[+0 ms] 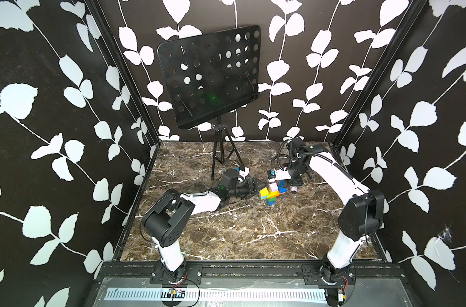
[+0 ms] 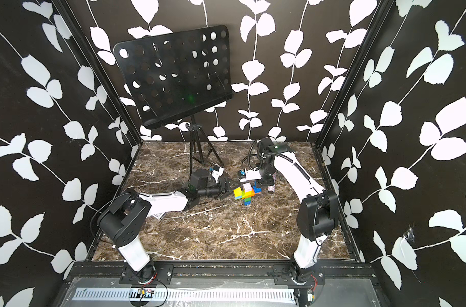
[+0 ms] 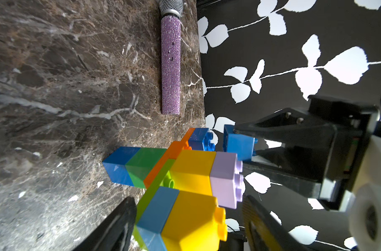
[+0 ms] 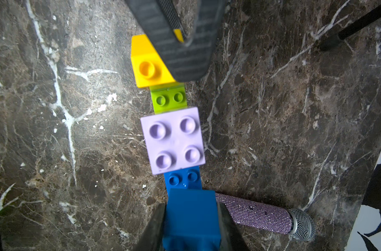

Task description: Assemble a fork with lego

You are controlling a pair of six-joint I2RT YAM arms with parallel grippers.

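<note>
The lego assembly stands in the middle of the table: a blue and green stem [image 3: 146,166], an orange and lime crossbar [image 3: 153,180], and prongs on top. One outer prong is a yellow brick [image 3: 186,219] over light blue, the middle one yellow capped with lilac [image 4: 169,140]. At the other end sits a blue brick [image 4: 182,178] with studs showing. Just above and apart from it, my right gripper is shut on another blue brick [image 4: 190,209]. Around the outer yellow prong my left gripper stands open; contact cannot be made out.
A purple glittery microphone [image 3: 170,67] lies on the table behind the assembly. The black music stand [image 1: 212,76] rises at the back left, its tripod legs [image 1: 221,148] on the table. The front of the table is clear.
</note>
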